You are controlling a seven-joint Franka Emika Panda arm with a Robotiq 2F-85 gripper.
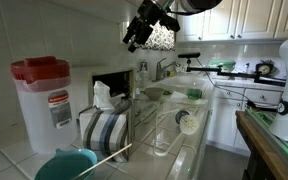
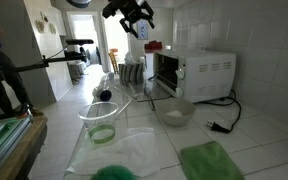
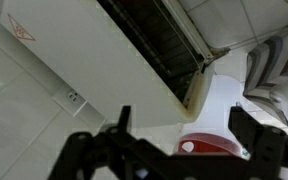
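High above the counter, my gripper (image 1: pixel 130 43) hangs in free air with its fingers apart. In the wrist view the gripper shows two dark fingers spread wide, with nothing held between them. Below it lie the toaster oven's white top (image 3: pixel 99 55), a striped holder (image 3: pixel 284 65) and a red lid (image 3: pixel 209 143). Exterior view 1 shows the white canister with a red lid (image 1: pixel 48 105) at left, the striped holder (image 1: pixel 106 131) beside it and a teal bowl (image 1: pixel 68 165) in front.
The white toaster oven (image 2: pixel 206 77) stands against the wall. A white bowl (image 2: pixel 174 112), a clear container (image 2: pixel 101 120) with something green inside, a white cloth (image 2: pixel 114 152) and a green cloth (image 2: pixel 210 162) occupy the counter. Bare tiles (image 2: pixel 249 140) lie at the right.
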